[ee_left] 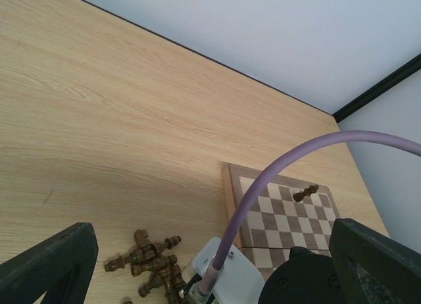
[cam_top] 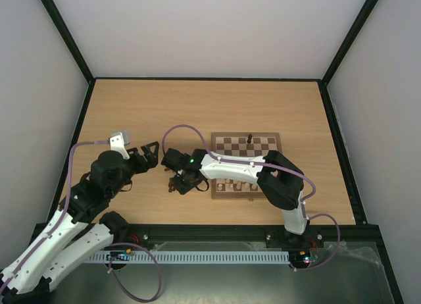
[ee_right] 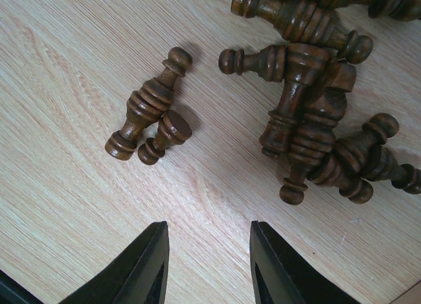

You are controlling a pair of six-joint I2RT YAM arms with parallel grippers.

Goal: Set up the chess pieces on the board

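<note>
On the bare wood lies a heap of dark brown chess pieces [ee_right: 304, 93], crossing one another. Apart from it, a long dark piece [ee_right: 146, 108] lies on its side, a shorter piece [ee_right: 166, 138] touching it. My right gripper hangs by these pieces, its fingers apart with only bare table seen between them. Left of the heap, my left gripper [cam_top: 150, 153] is open and empty. The chessboard [cam_top: 230, 134] lies to the right, partly covered by my right arm. One dark piece [cam_top: 249, 139] is on its far side; pale pieces [cam_top: 228, 185] show along its near side.
A purple cable [ee_left: 309, 143] loops across the left wrist view in front of the board. My right arm [cam_top: 227, 168] stretches over the board. Free table [cam_top: 151, 106] spreads behind the pieces, up to the back wall.
</note>
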